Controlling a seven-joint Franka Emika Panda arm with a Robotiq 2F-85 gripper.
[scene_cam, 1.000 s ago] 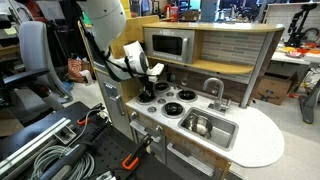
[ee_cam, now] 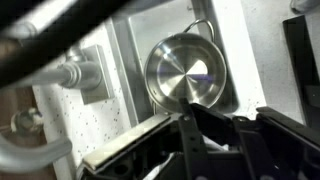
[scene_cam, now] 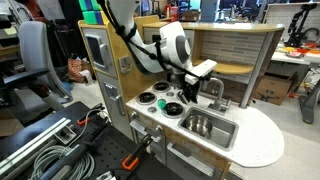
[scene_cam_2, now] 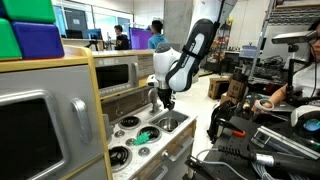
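Observation:
In the wrist view my gripper points down over the sink side, with its dark fingers close together. Whatever lies between them is too dark and small to make out. A shiny steel pot rests inside the sink basin, ahead of the fingertips in that view and empty as far as it shows. From outside, the gripper hangs above the counter between the burners and the sink.
A curved faucet rises behind the sink. Several black burners lie left of it, with a green item near one. Above the counter run a wooden shelf and a microwave. A white round-ended counter at right is clear.
The arm has swung right, from over the left burners towards the sink. The pot in the sink and the things on the counter look unmoved.

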